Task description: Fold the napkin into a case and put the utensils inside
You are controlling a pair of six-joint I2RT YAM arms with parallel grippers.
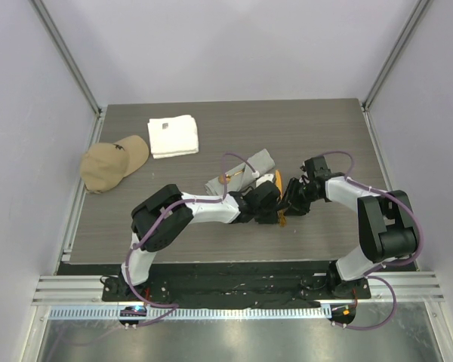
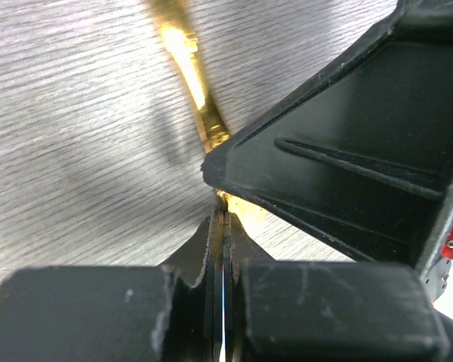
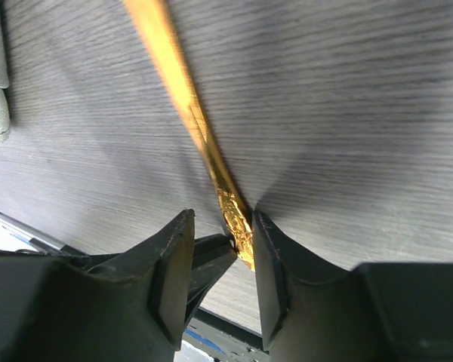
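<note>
A long gold utensil (image 3: 183, 90) is tilted, its far end raised off the grey table, upright in the top view between my two grippers. My left gripper is shut at its near end, with nothing clearly between its fingertips. My right gripper is part open, its fingertips either side of the utensil's gold end (image 3: 238, 230), close to the left gripper's tip. The folded grey napkin (image 1: 259, 161) lies behind the left arm, another gold utensil (image 1: 230, 176) on it, partly hidden.
A stack of white cloths (image 1: 174, 136) lies at the back left, a tan cap (image 1: 106, 162) left of it. The back middle and back right of the table (image 1: 272, 124) are clear.
</note>
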